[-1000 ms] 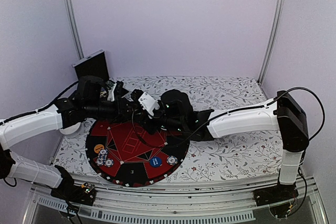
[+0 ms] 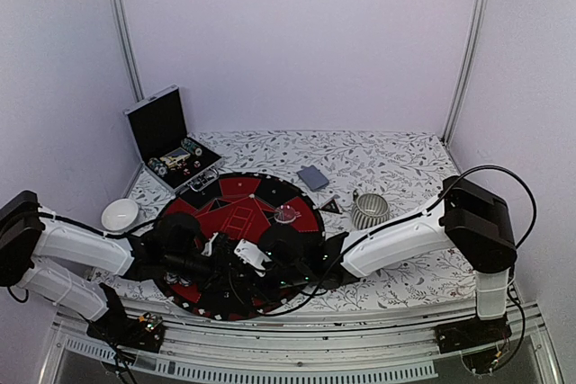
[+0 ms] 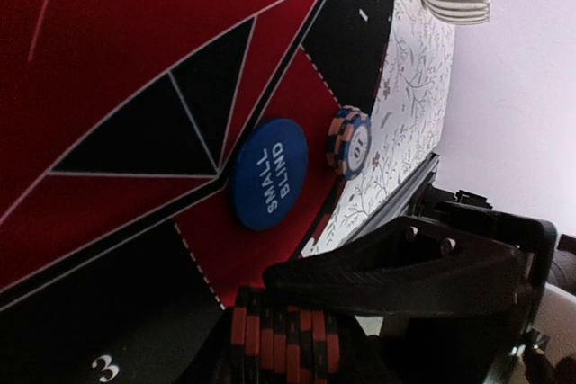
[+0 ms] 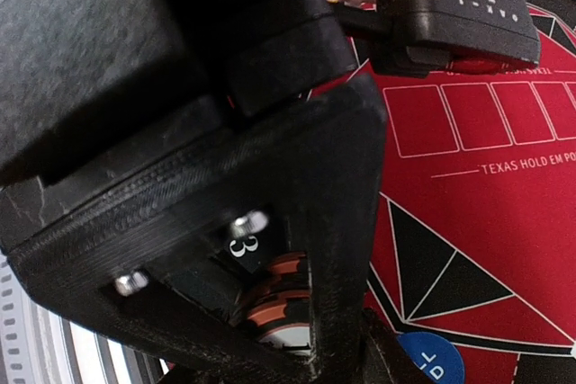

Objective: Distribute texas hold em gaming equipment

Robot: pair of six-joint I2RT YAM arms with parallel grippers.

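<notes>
In the left wrist view, my left gripper is shut on a row of red-and-black chips (image 3: pixel 286 339) at the bottom edge, close to the mat's black "3" sector. My right gripper (image 2: pixel 247 283) meets the left one over the near part of the round red-and-black mat (image 2: pixel 306 200). Through the right finger's opening, red-orange and black chips (image 4: pixel 281 308) show in the right wrist view; the right gripper is shut on them. Both grippers seem to be at one stack. A blue SMALL BLIND disc (image 3: pixel 270 174) lies flat beside a small blue-and-orange chip stack (image 3: pixel 349 141).
An open case (image 2: pixel 171 150) with chips stands back left. A white bowl (image 2: pixel 120 214) sits left of the mat, a ribbed cup (image 2: pixel 369 209) right of it. Behind lies a blue card deck (image 2: pixel 313 177). The back right of the table is free.
Both grippers have come together from the mat's far side to its near edge. They now cover the "3" sector and the blue disc in the top view.
</notes>
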